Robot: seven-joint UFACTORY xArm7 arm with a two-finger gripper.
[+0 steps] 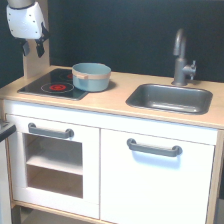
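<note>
At the top left of the camera view, my white gripper [33, 47] hangs above the left end of the toy kitchen, its dark fingers pointing down. The fingers stand apart and nothing shows between them. A blue-grey pot [92, 78] rests upright on the right part of the black cooktop [45, 91]. Left of the pot, a red ring [57, 87] marks a burner with nothing on it. My gripper is well clear of the pot, higher and to its left.
A metal sink [170, 97] with a dark faucet [180, 60] occupies the counter's right side. Wooden worktop [125, 88] lies bare between pot and sink. Below are a windowed door with a dark handle [50, 131] and a white door [150, 185]. Another handled panel [4, 165] borders the left edge.
</note>
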